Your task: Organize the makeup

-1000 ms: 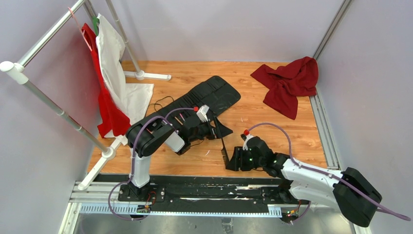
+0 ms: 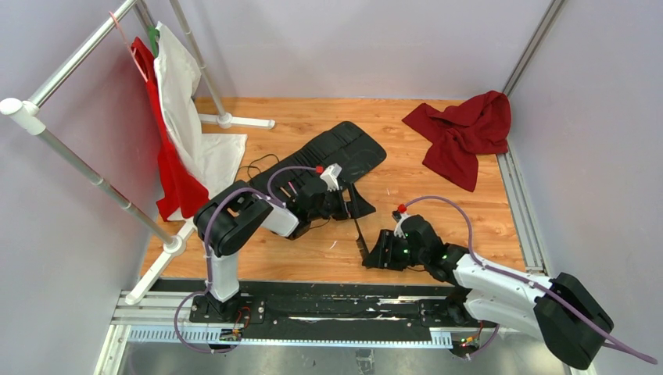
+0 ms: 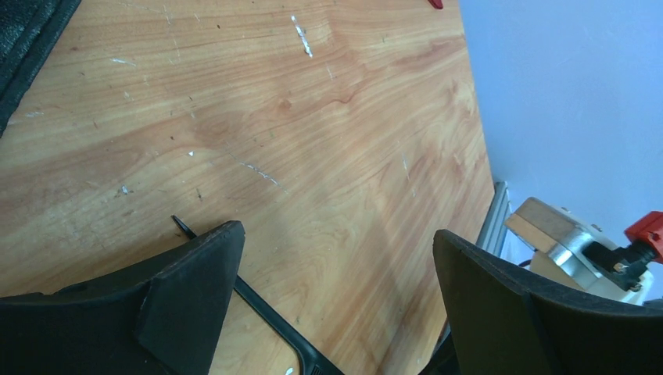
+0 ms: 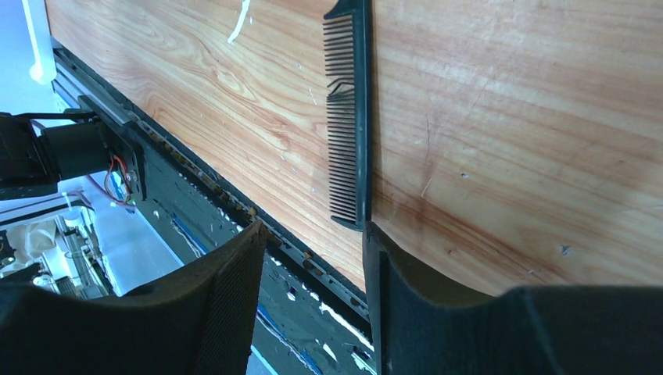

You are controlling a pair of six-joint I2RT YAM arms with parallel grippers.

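Observation:
A black comb with a thin tail lies on the wooden table; its toothed part [image 4: 358, 133] shows in the right wrist view and its tail [image 3: 270, 316] in the left wrist view. My left gripper is open above the tail, its fingers wide apart with nothing clasped. Close to the toothed end stands my right gripper, also open, one fingertip [image 4: 374, 238] right by the comb's tip; whether they touch I cannot tell. The black makeup roll [image 2: 352, 148] lies unrolled behind my left arm, which covers part of it, with a few slim items in its pockets.
A dark red cloth [image 2: 469, 133] lies at the back right. On the left stands a white rack [image 2: 86, 168] with a red garment [image 2: 173, 176] and a white one [image 2: 178, 86] hanging from it. Bare table lies between roll and cloth.
My left gripper has shifted slightly back and to the right in the last second. The right gripper has moved only a little. The comb looks about where it was.

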